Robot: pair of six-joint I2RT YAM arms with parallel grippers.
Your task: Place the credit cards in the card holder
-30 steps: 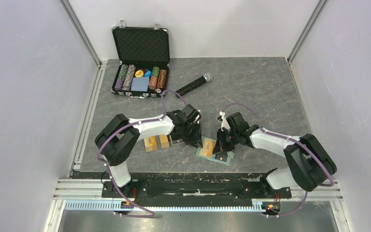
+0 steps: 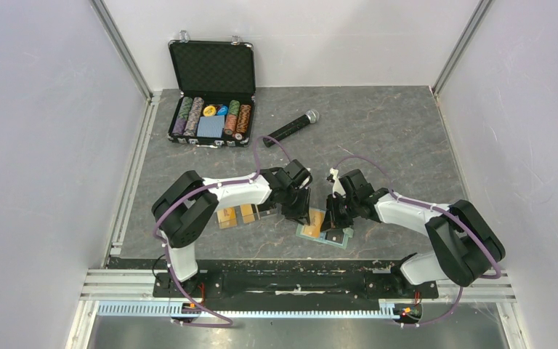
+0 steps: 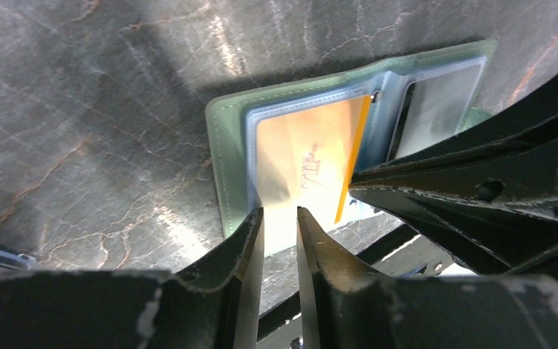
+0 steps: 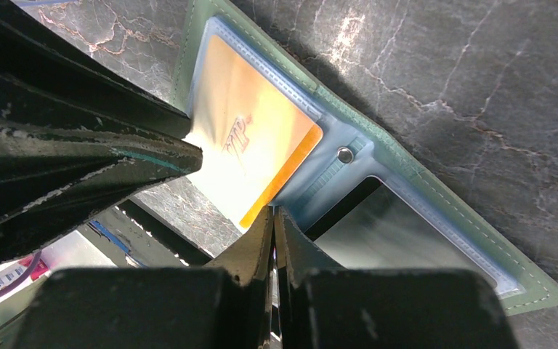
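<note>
The card holder (image 3: pixel 227 171) lies open and flat on the table, pale green with bluish clear pockets. A gold card (image 3: pixel 312 145) sits in its left pocket; the orange edge of the card faces the holder's middle fold. In the right pocket is a dark card (image 4: pixel 407 233). Over the gold card, my left gripper is part open, with a narrow gap and nothing gripped between its fingertips. My right gripper is shut, its tips at the gold card's orange edge by the fold, with nothing visible between them. Whether the tips touch the card I cannot tell.
Several more cards, including a gold one (image 2: pixel 226 217), lie left of the holder, partly under my left arm. Further back are a microphone (image 2: pixel 290 129) and an open case of poker chips (image 2: pixel 211 127). The table's back right is clear.
Over the last second my left gripper has moved a little to the right, over the gold card. My right arm and the holder look almost unmoved.
</note>
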